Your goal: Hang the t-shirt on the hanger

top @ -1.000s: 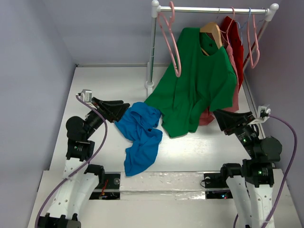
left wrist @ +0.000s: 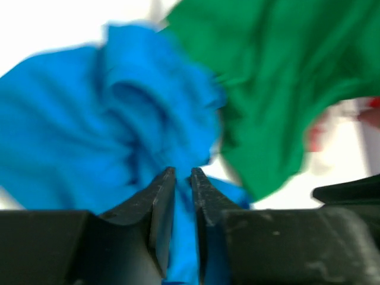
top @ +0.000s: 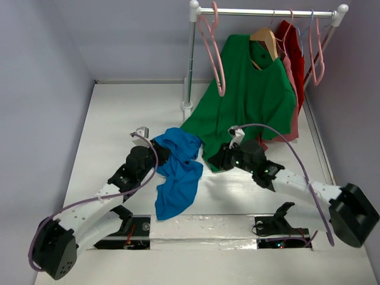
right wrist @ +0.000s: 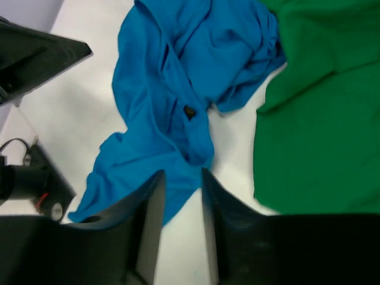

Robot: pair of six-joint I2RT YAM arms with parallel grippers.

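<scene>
The blue t-shirt (top: 178, 184) lies crumpled on the white floor, left of the hanging green garment (top: 249, 95). My left gripper (top: 155, 151) is over its upper left part; in the left wrist view the fingertips stand slightly apart above the blue cloth (left wrist: 77, 136). My right gripper (top: 219, 155) is at the lower edge of the green garment, beside the blue cloth; in the right wrist view its fingers are apart over the blue cloth (right wrist: 154, 148), holding nothing visible. Pink hangers (top: 220, 83) hang empty on the rail.
The rack's rail (top: 237, 10) spans the back right, with a wooden hanger (top: 266, 40) in the green garment and red and pink clothes behind it. Side walls bound the space. Bare floor (top: 101, 136) lies left of the cloth.
Both arms have swung inward. My right gripper has moved well left toward the blue t-shirt; my left has moved slightly right and down in the top view, over it.
</scene>
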